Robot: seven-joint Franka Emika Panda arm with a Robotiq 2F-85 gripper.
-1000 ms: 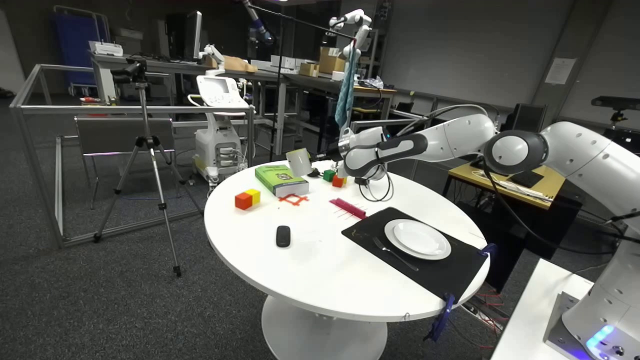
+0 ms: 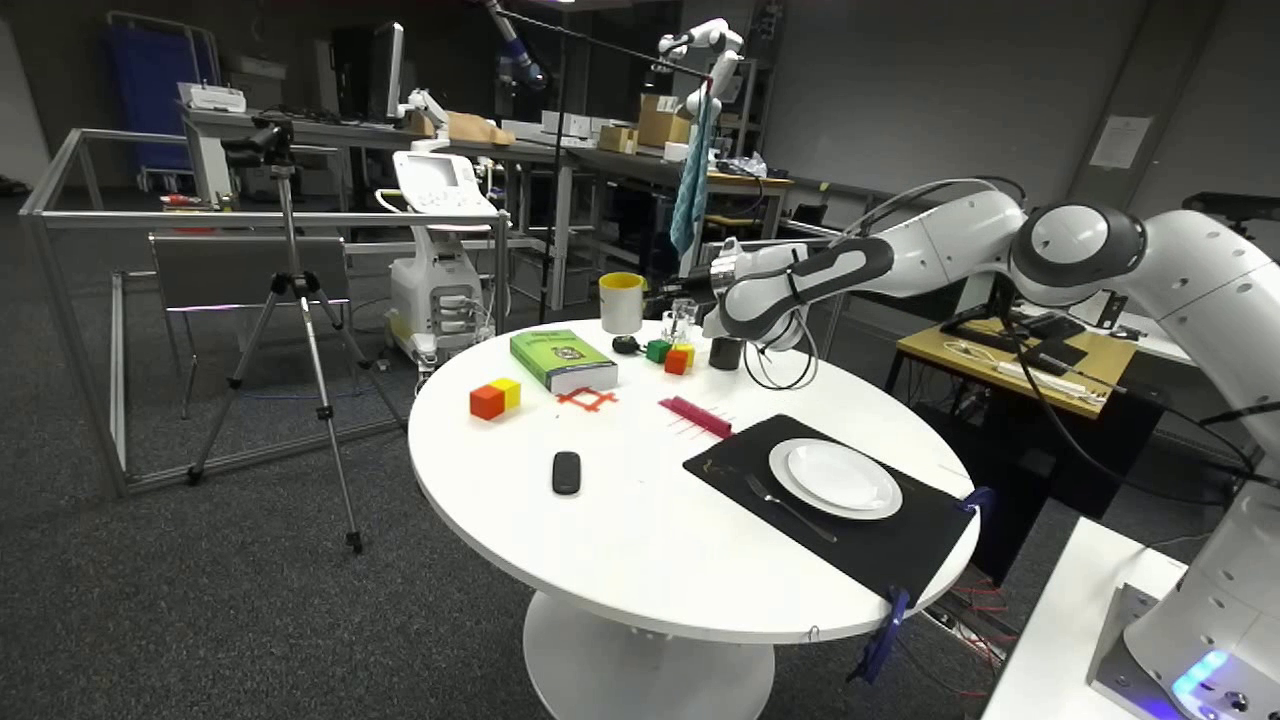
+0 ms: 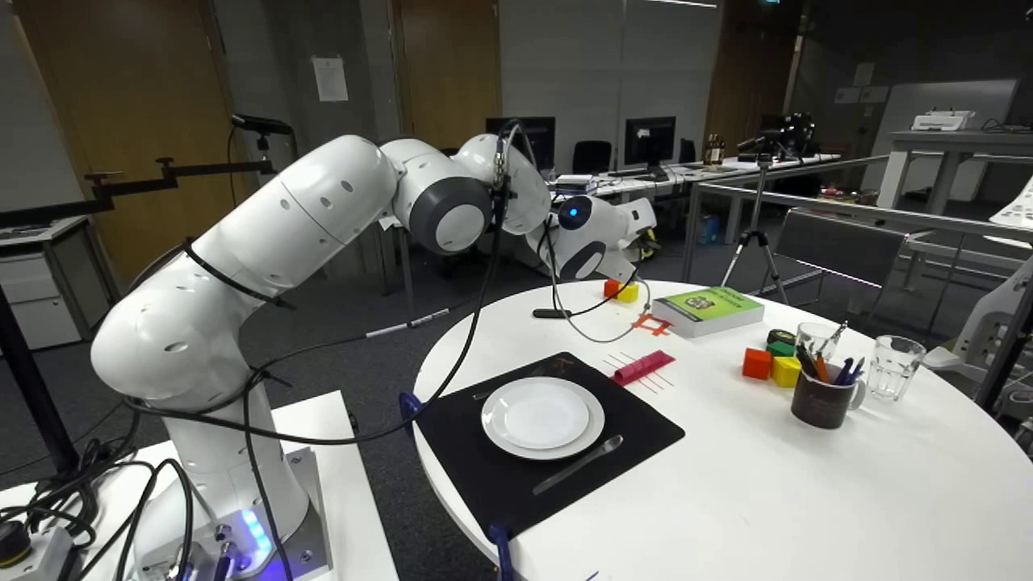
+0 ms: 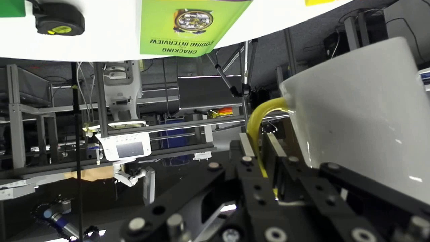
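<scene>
A white mug [image 2: 621, 308] with a yellow inside is held roughly upright at the far side of the round table, just beyond the green book [image 2: 561, 358]. In the wrist view the mug [image 4: 358, 115] fills the right side, and its yellow handle [image 4: 270, 106] runs down between the two fingers. My gripper is shut on that handle. Whether the mug's base touches the table cannot be made out. The arm hides both mug and gripper in exterior view 2.
Close to the mug lie a black tape measure [image 4: 60, 18], coloured cubes [image 3: 758, 363], a dark pen mug [image 3: 821, 399] and drinking glasses [image 3: 896, 366]. A black mat [image 2: 768, 462] with plates [image 2: 836, 475] covers the near right. White tabletop [image 2: 636, 480] is bare around the black mouse [image 2: 566, 473].
The mug was tilted and lower left, over the book's far edge. It has turned upright and shifted up and right in exterior view 1, along with the arm.
</scene>
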